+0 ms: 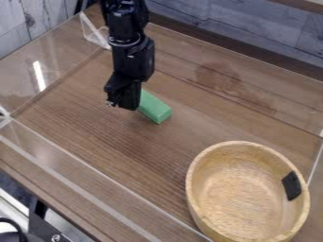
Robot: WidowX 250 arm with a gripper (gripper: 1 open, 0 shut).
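Observation:
The black arm reaches down from the top centre to the gripper (124, 100), whose fingers look closed, with nothing visible between them. A green block (150, 108) lies on the wooden table just right of the gripper, partly behind it at its upper end; whether they touch I cannot tell.
A large round tan wooden bowl (246, 205) with a dark patch inside its rim stands at the lower right. The wooden table (89, 161) is otherwise mostly clear. A grey wall is at the upper left, with white items along the left edge.

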